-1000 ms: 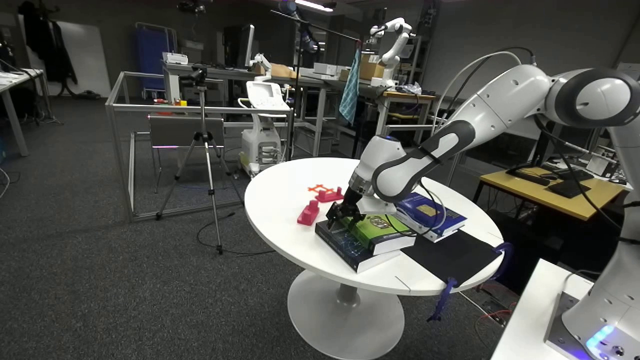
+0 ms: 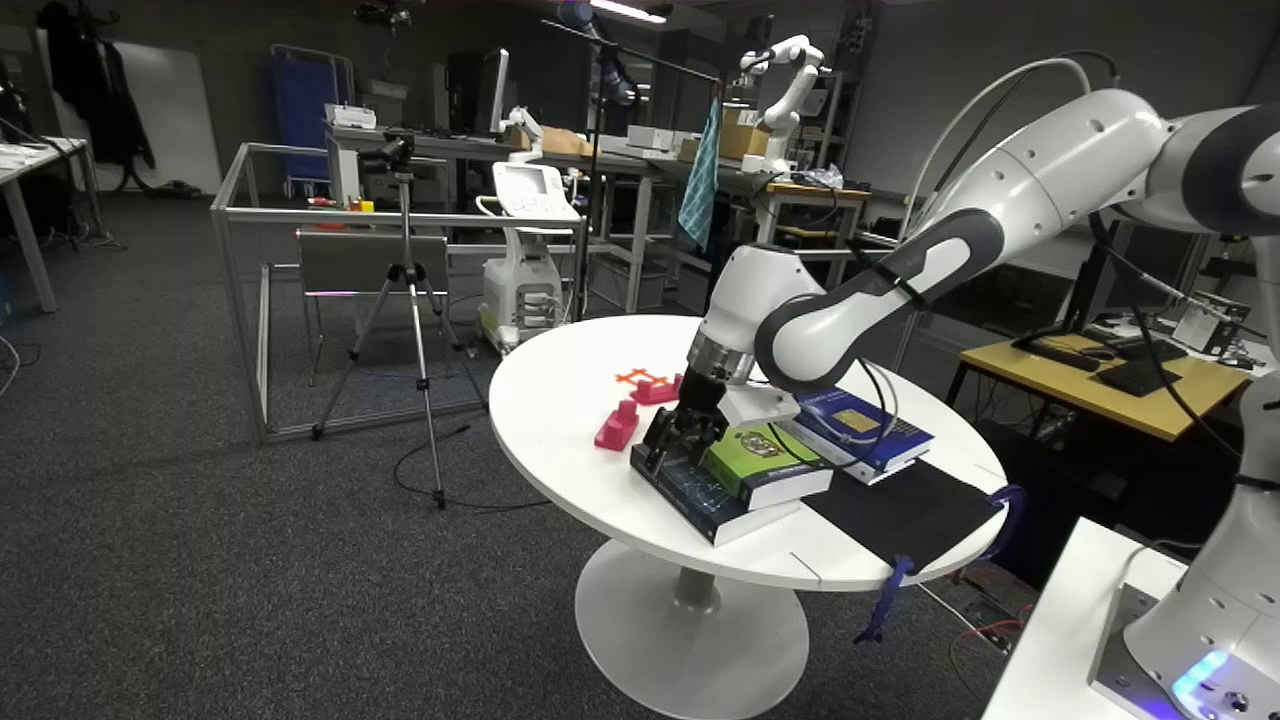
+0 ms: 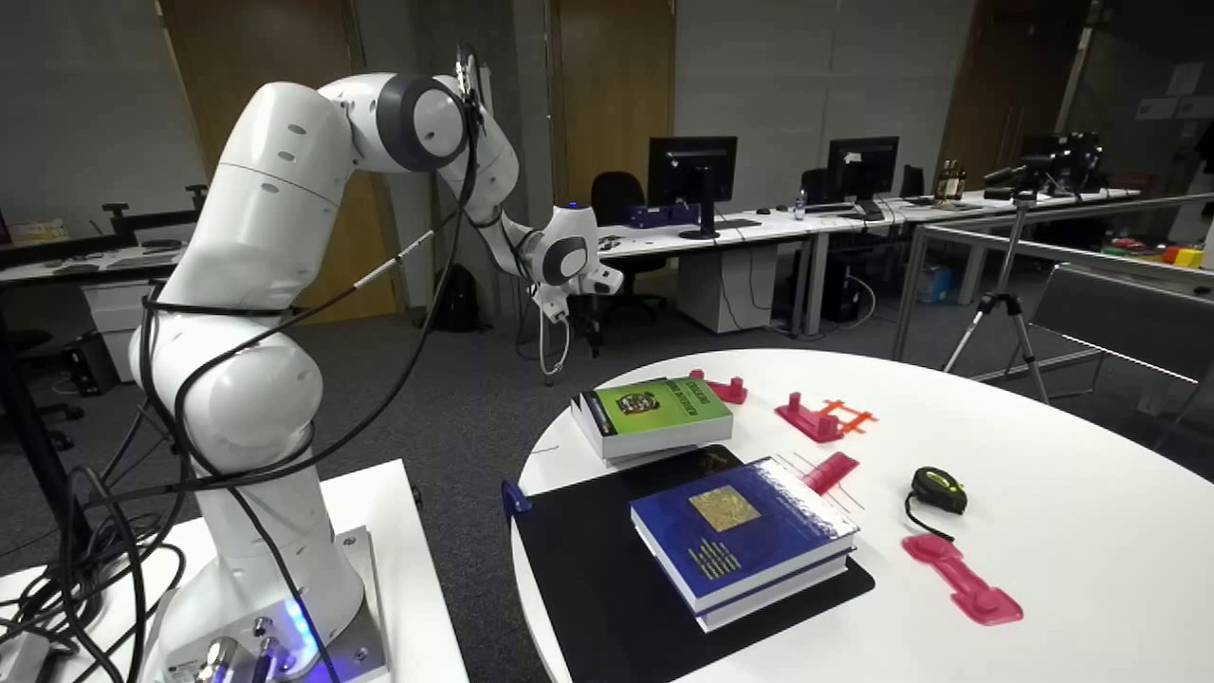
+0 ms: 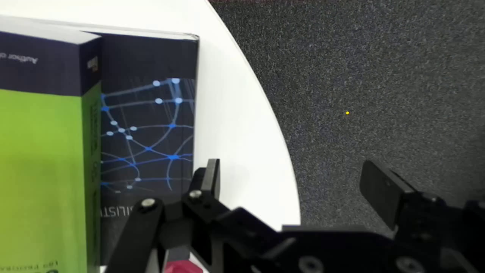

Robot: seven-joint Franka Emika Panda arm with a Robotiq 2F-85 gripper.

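My gripper (image 2: 671,444) is over the table's edge-side part of the book pile, its fingers wide apart with nothing between them. In the wrist view, one finger (image 4: 211,179) appears near the outer edge of a dark book with a blue network pattern (image 4: 147,141); the other finger (image 4: 384,191) is over the floor, past the table rim. Whether either finger touches the book cannot be told. A thick green book (image 2: 761,458) lies on the dark one, leaving a strip of its cover bare. Exterior view 2 shows the gripper (image 3: 589,330) behind the green book (image 3: 656,412).
Two stacked books, a blue one (image 3: 740,524) on top, rest on a black mat (image 3: 580,569). Pink pieces (image 3: 810,419), an orange lattice (image 3: 851,416) and a tape measure (image 3: 939,489) lie on the round white table (image 3: 1093,546). Bare tabletop surrounds the tape measure except for a pink piece just in front of it.
In exterior view 1, my gripper has shifted slightly left and higher, from near the green book's edge toward the dark book's outer side. The arm's links moved with it; the books look unmoved.
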